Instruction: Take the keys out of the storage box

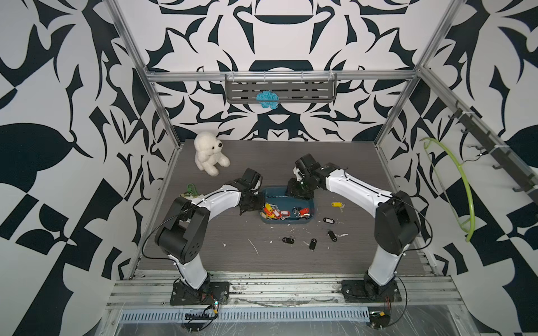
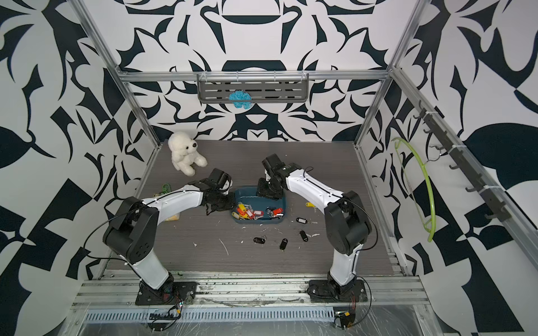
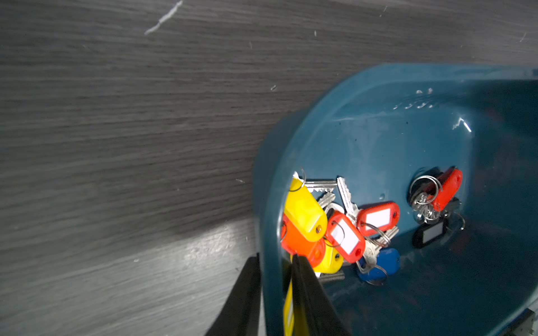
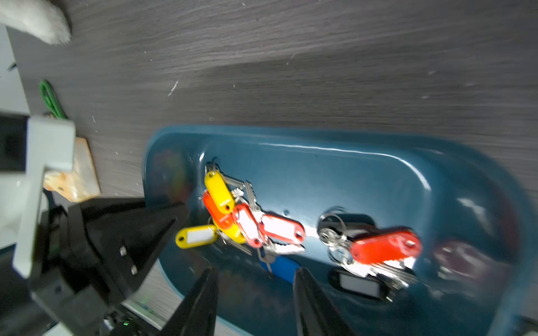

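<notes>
The blue storage box (image 1: 273, 193) stands mid-table, its left wall pinched by my left gripper, one finger outside and one inside. My right gripper hovers open over the box, nothing between its fingers. Inside lies a left-hand heap of tagged keys: a yellow tag (image 4: 219, 192), a red tag (image 4: 283, 228) and a partly hidden blue tag (image 4: 283, 267). Another yellow tag (image 4: 196, 236) lies close to the left gripper. Farther right in the box are a red-tagged key (image 4: 386, 246) and a black tag (image 4: 358, 284).
Outside the box, right and front, lie a yellow-tagged key (image 1: 337, 204) and several black-tagged ones. A white plush dog (image 1: 208, 151) sits back left. The table's back right is clear.
</notes>
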